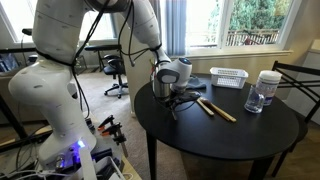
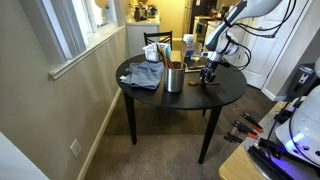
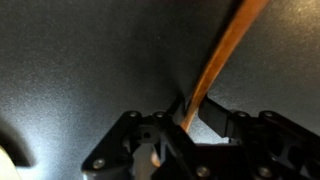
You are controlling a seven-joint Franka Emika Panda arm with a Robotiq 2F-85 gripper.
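A long, orange-brown wooden utensil (image 3: 226,48) lies on the dark tabletop, running from the upper right of the wrist view down to my fingertips. My gripper is low over it, its fingers close together around the narrow shaft. Whether the fingers press on the wood cannot be made out. In exterior view 1 the gripper (image 1: 173,108) points down at the table's near left part, its tips dark against the dark surface. From the other side, exterior view 2 has the gripper (image 2: 208,78) just above the tabletop.
Pale wooden sticks (image 1: 217,111) lie to the right on the round black table (image 1: 225,140). Behind them are a white basket (image 1: 229,78), a clear glass mug and a jar with a white lid (image 1: 264,90). A metal canister (image 2: 175,79) of utensils and a blue-grey cloth (image 2: 144,75) also stand on the table.
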